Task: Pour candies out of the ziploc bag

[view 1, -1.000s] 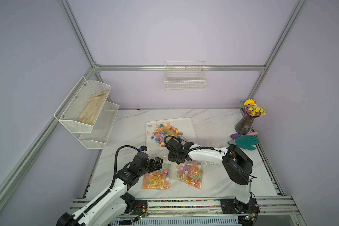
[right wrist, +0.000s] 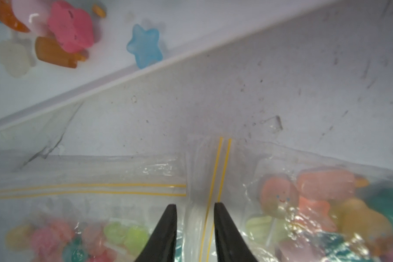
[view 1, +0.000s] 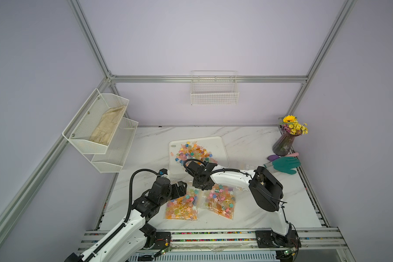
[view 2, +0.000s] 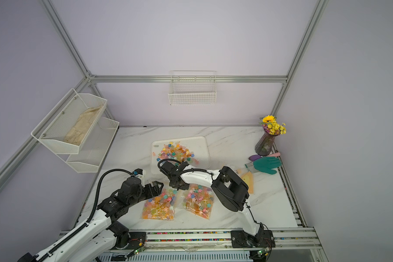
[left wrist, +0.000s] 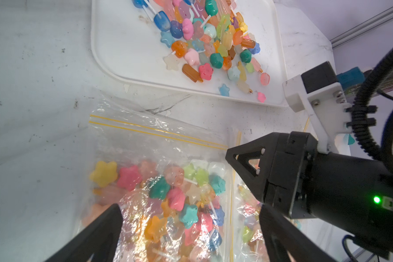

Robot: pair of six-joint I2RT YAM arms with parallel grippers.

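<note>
Two clear ziploc bags full of candies lie flat on the front of the table: a left bag and a right bag. Yellow double seal lines mark both tops. Behind them the white tray carries a heap of loose candies. Over the left bag, my left gripper is open, its fingers spread wide with nothing between. Close to where the bags meet, my right gripper is part open, pointing down, its narrow gap over the bags' edges. Whether its fingertips touch plastic I cannot tell.
At the right stand a vase of flowers and a teal glove. Wire shelves hang on the left wall, a wire basket at the back. Bare table shows along the back and far right.
My right arm has shifted to the left, towards the gap between the bags. The left arm has edged slightly left. Both bags and the tray lie where they were.
</note>
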